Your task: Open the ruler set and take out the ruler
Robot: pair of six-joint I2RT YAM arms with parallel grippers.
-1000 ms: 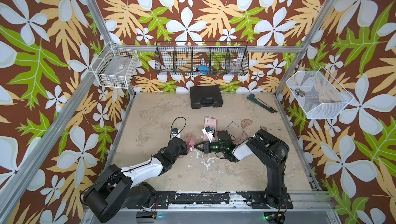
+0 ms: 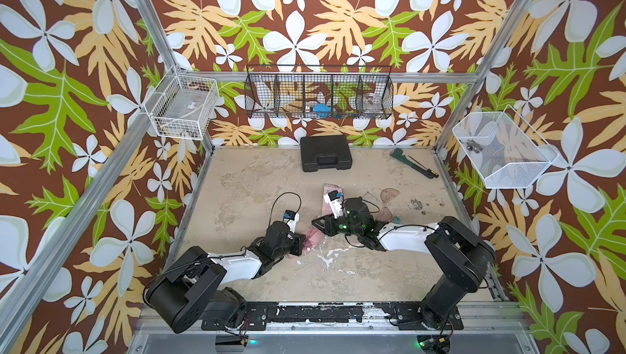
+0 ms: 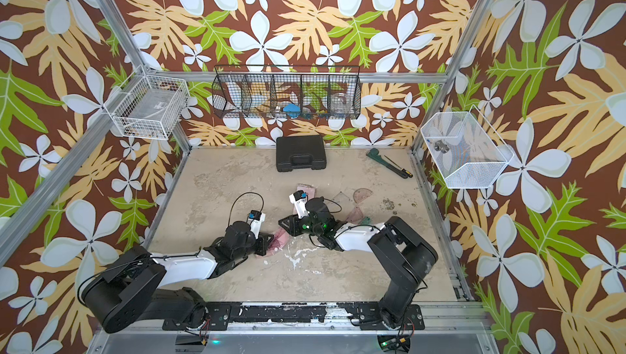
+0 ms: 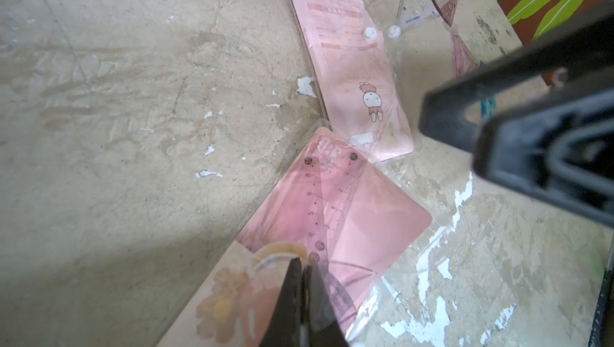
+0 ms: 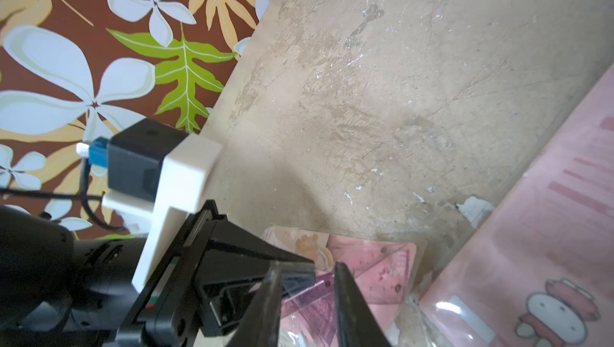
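A clear sleeve with a pink card (image 4: 390,209) lies at an angle in the left wrist view, a transparent ruler (image 4: 329,200) showing inside it. My left gripper has its fingers together on the sleeve's lower part, shut on its thin edge; the exact grip is hard to see. In the right wrist view my right gripper is partly open, with the sleeve (image 5: 377,267) visible beyond the gap and nothing clearly held. From above, the right gripper (image 2: 317,224) is close to the left gripper (image 2: 301,245), both by the sleeve (image 2: 313,238).
A pink packet with a rabbit print (image 4: 348,65) lies just beyond the sleeve. Loose drawing pieces, including a brown protractor (image 2: 389,194), are to the right. A black case (image 2: 326,153) and a green-handled tool (image 2: 410,161) rest at the back. The table's left side is clear.
My left gripper has moved right and slightly toward the front, and the sleeve has shifted and turned with it. The right arm has swung right, its gripper shifting slightly.
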